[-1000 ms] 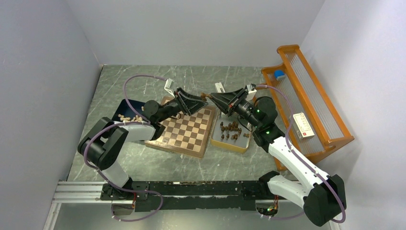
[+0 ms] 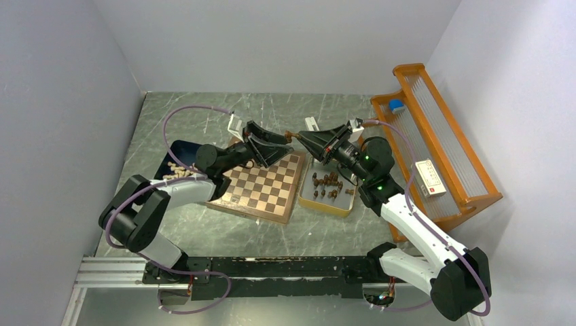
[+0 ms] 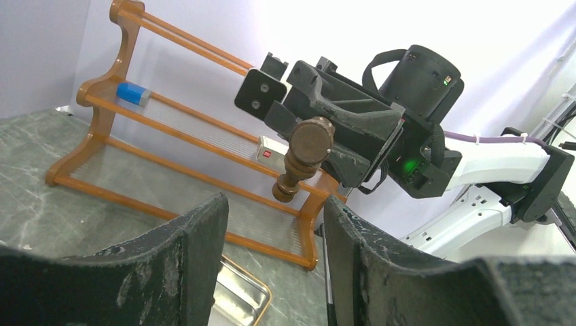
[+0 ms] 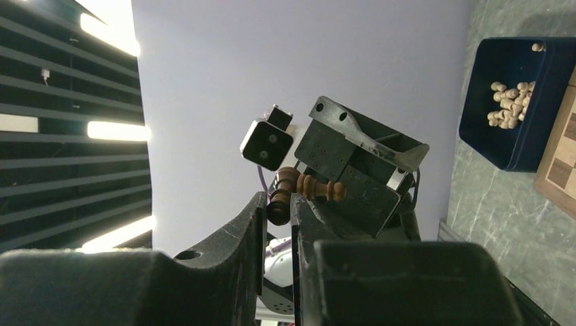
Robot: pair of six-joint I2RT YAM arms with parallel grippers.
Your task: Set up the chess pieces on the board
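A brown wooden chess piece (image 2: pixel 289 136) (image 3: pixel 307 153) (image 4: pixel 284 193) is held aloft by my right gripper (image 2: pixel 297 136), which is shut on it. Facing it is my left gripper (image 2: pixel 277 146), open, the piece beyond its fingertips in the left wrist view. The chessboard (image 2: pixel 270 190) lies below, partly hidden by the left arm, with no pieces on its visible squares. Dark pieces (image 2: pixel 327 180) lie in a yellow-rimmed tray (image 2: pixel 325 208); pale pieces (image 4: pixel 509 102) lie in a navy bin (image 4: pixel 496 149) at the left.
A wooden rack (image 2: pixel 445 136) (image 3: pixel 176 217) stands along the right, holding a blue object (image 2: pixel 397 105) and a white box (image 2: pixel 429 176). Bare marble table shows at the back and front of the board. Walls close in the sides and back.
My left arm's elbow has shifted left and its wrist has tilted slightly. The right arm and the piece it holds look unmoved.
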